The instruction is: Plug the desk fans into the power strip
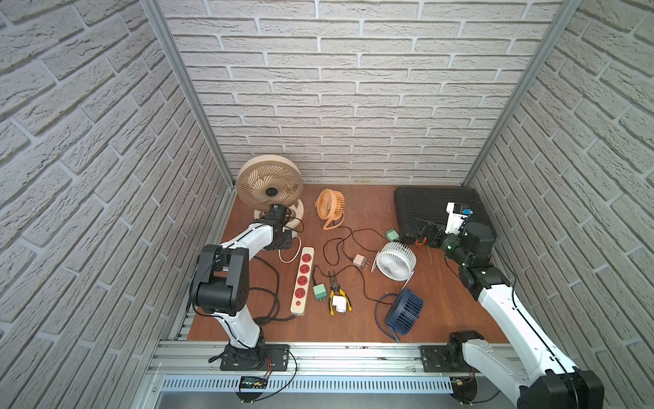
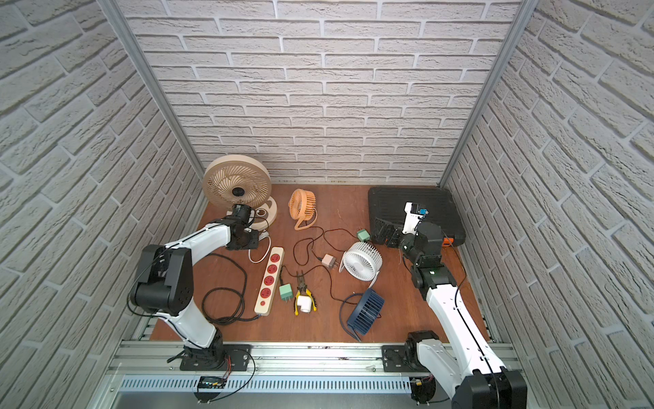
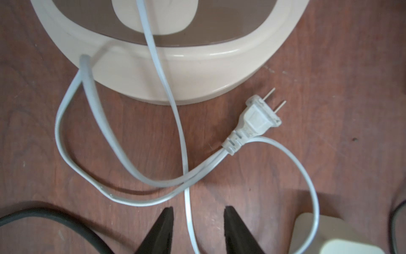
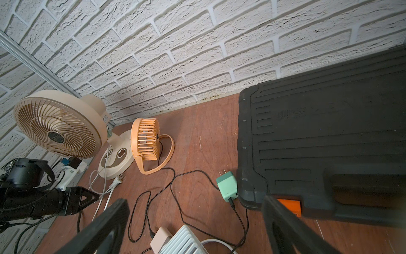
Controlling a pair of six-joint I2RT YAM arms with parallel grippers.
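Note:
The big beige desk fan (image 1: 270, 182) stands at the back left. Its white two-prong plug (image 3: 258, 117) lies beside the fan base (image 3: 177, 80), prongs pointing up and right in the left wrist view. The white cord (image 3: 120, 154) loops back from the plug. My left gripper is open short of the plug, its fingers apart; a strand of cord runs below the gap, with nothing gripped. Nearer the front, the power strip (image 1: 301, 281) with red sockets lies lengthwise. Over by the black case, my right gripper is open and empty.
An orange fan (image 1: 330, 206), a white fan (image 1: 395, 261) and a blue fan (image 1: 404, 312) stand about. Pliers (image 1: 334, 286) and a green adapter (image 1: 320, 291) lie right of the strip. The black case (image 1: 436, 204) fills the back right.

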